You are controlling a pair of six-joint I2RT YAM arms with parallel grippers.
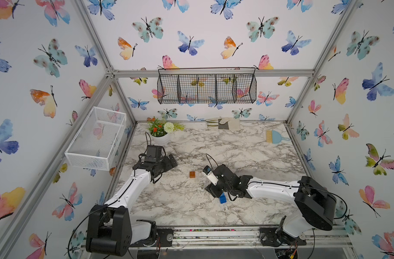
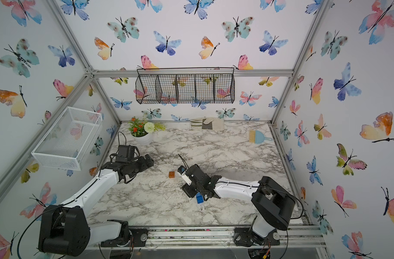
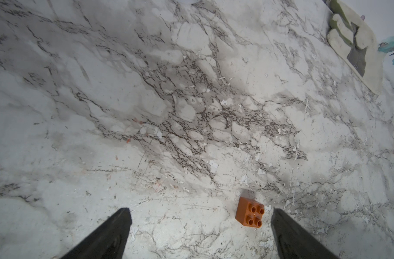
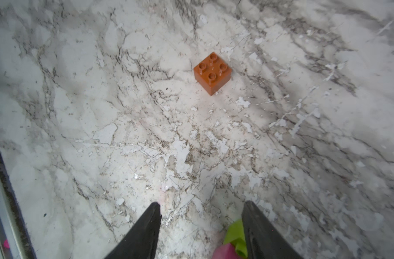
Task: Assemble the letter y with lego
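An orange four-stud brick [image 1: 192, 174] lies alone mid-table; both wrist views show it [image 4: 212, 71]. Blue bricks [image 1: 222, 198] sit beneath my right gripper [image 1: 210, 186]. In the right wrist view a green brick [image 4: 234, 233] and a pink brick [image 4: 225, 252] show between and under the open right fingertips, not clearly held; much of them is hidden. My left gripper [image 1: 172, 160] stands open over the table at the left, left of and behind the orange brick, with nothing between its fingers.
A flower pot [image 1: 161, 139] stands at the back left, a glove [image 1: 222, 123] at the back, a brush [image 1: 275, 136] at the back right. A white basket [image 1: 95, 138] and a wire rack [image 1: 206, 88] hang on the walls.
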